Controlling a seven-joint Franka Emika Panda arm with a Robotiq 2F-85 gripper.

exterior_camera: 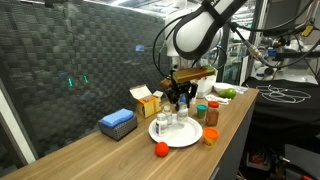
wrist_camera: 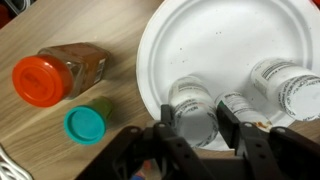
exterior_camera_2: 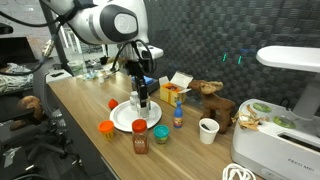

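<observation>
My gripper is shut on a white bottle (wrist_camera: 192, 98), held by its upper part. The wrist view looks down on it over the white plate (wrist_camera: 154, 45). A larger white bottle (wrist_camera: 285, 82) and a smaller white bottle (wrist_camera: 240, 106) are to the right of it there. In exterior view 1, the gripper (exterior_camera: 181, 102) is over the right part of the plate (exterior_camera: 180, 140), with other white bottles close by on its left. Whether the held bottle touches the plate, I cannot tell.
Beside the plate stand a red-lidded spice jar (wrist_camera: 60, 76) and a teal-lidded jar (wrist_camera: 86, 123). A red ball (exterior_camera: 161, 149) and an orange cup (exterior_camera: 210, 135) sit near its front. Behind are a yellow box (exterior_camera: 146, 101) and a blue container (exterior_camera: 118, 124). The front left of the table is clear.
</observation>
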